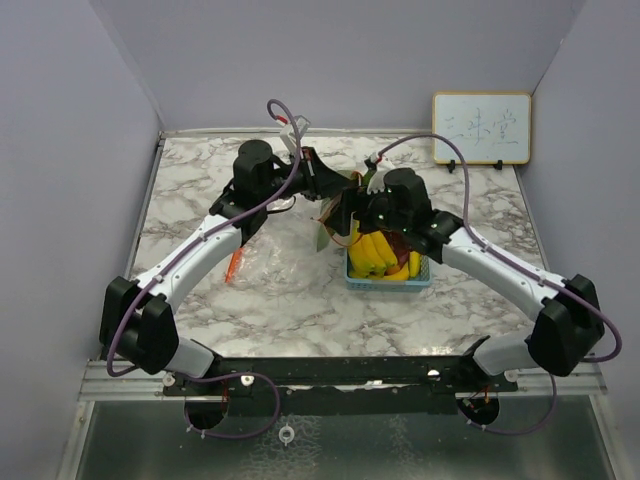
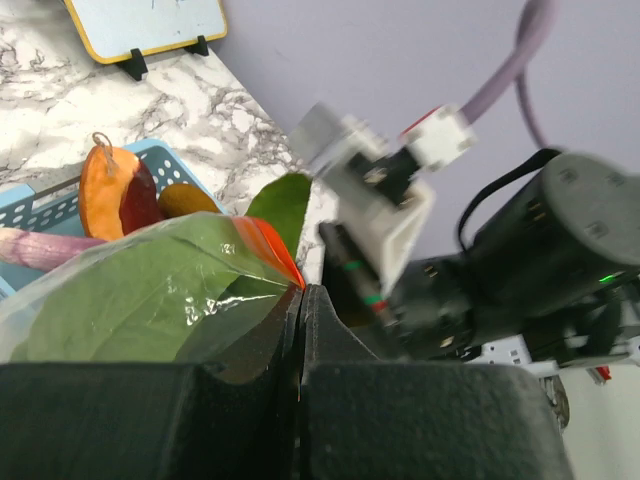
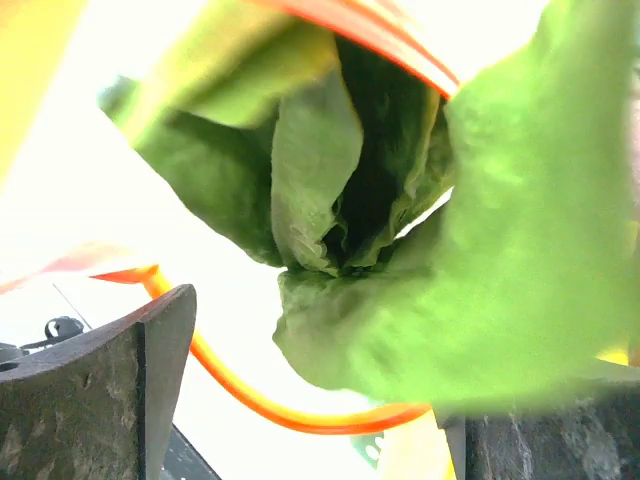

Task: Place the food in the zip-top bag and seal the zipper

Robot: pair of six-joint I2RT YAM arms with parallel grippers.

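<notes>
In the left wrist view my left gripper is shut on the orange-edged mouth of the clear zip top bag [image 2: 225, 265]. Green leaves [image 2: 130, 290] show through the film there, and one leaf [image 2: 283, 205] pokes out past the orange zipper. My right gripper stands open, its fingers [image 3: 165, 375] spread on either side of the leafy greens [image 3: 320, 180]; the orange zipper strip [image 3: 290, 420] curves across that gap. From above, both grippers meet over the bag's mouth, and the right arm hides most of the greens.
A light-blue basket [image 1: 390, 285] holds yellow bananas [image 1: 372, 255] and other produce just under my right gripper. A small whiteboard [image 1: 482, 128] stands at the back right. Bare marble lies at the front and far right of the table.
</notes>
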